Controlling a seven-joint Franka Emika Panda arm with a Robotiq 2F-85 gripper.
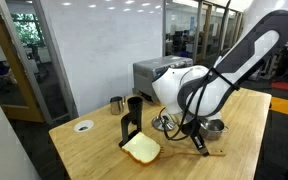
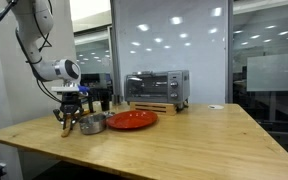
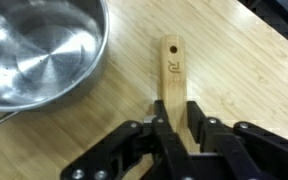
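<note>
A wooden utensil with a flat, rounded handle (image 3: 172,65) lies along the table beside the metal pot (image 3: 54,45). The wrist view shows my gripper around this handle, shut on it with one finger on each side. In exterior view 1 the gripper (image 1: 203,149) is down at the tabletop, and the wooden utensil (image 1: 218,153) sticks out to its right. The utensil's other end is hidden under the gripper in the wrist view.
The pot (image 2: 92,124) stands close by the gripper. A red plate (image 2: 132,119) and a toaster oven (image 2: 157,88) are behind it. A slice of bread, a black container (image 1: 135,106) and a metal cup (image 1: 116,105) stand leftward. The front table area is clear.
</note>
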